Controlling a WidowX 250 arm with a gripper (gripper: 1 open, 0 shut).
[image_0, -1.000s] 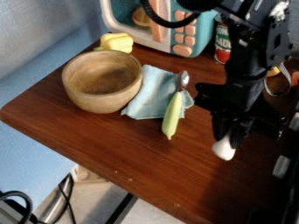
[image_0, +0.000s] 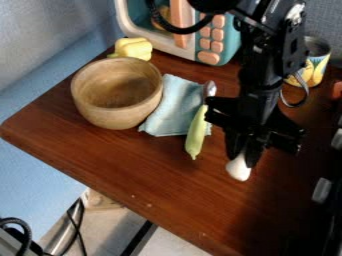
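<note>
The black gripper (image_0: 243, 145) hangs at the right half of the table, low over a white rounded object (image_0: 238, 168), its fingers around that object's upper part; whether they grip it is hard to tell. Left of it lie a spoon with a pale green handle (image_0: 197, 133) and a light blue cloth (image_0: 173, 106). A wooden bowl (image_0: 118, 113) stands on the left of the table.
A toy microwave (image_0: 218, 40) stands at the back with a yellow object (image_0: 132, 47) beside it. A can (image_0: 315, 62) is at back right. The table's front (image_0: 134, 170) is clear.
The arm and gripper have shifted left and slightly up in the picture, and the white object has moved with them toward the spoon.
</note>
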